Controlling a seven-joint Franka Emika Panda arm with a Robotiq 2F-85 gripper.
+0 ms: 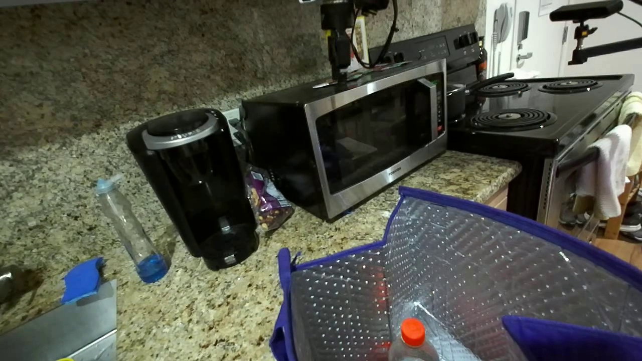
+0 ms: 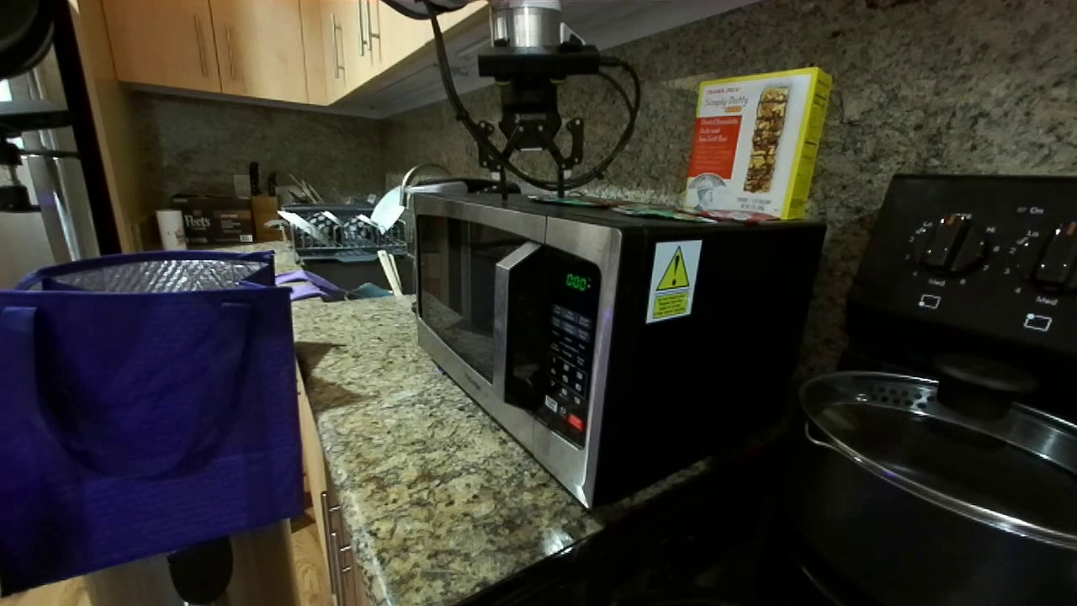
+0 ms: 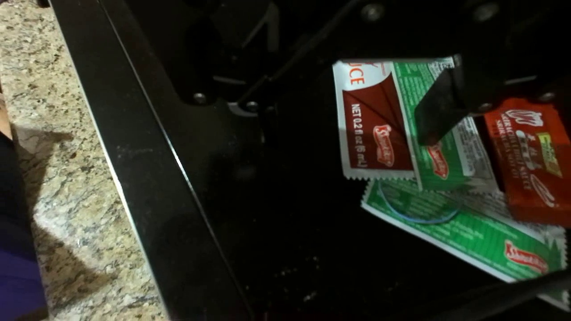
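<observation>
Over the microwave's top, my gripper [image 2: 532, 188] points straight down with its two fingers apart. In the wrist view one finger [image 3: 440, 109] stands over a green-backed packet [image 3: 468, 144], against a dark red sauce packet [image 3: 374, 131]. The other finger is hard to make out against the black surface. Nothing shows clasped between them; whether the tips touch the packets or the top, I cannot tell. Another green packet [image 3: 465, 230] lies below these, and a red sriracha packet [image 3: 535, 160] lies to the right. The microwave [image 2: 707, 353] is shut.
A yellow snack-bar box [image 2: 755, 141] stands on the microwave behind the packets. On the counter are a coffee maker [image 1: 192, 186] and a clear bottle [image 1: 129, 228] with a light blue top. An open purple insulated bag [image 1: 337, 258] holds a red-capped bottle [image 1: 413, 332]. A lidded pot [image 2: 939, 475] sits on the stove.
</observation>
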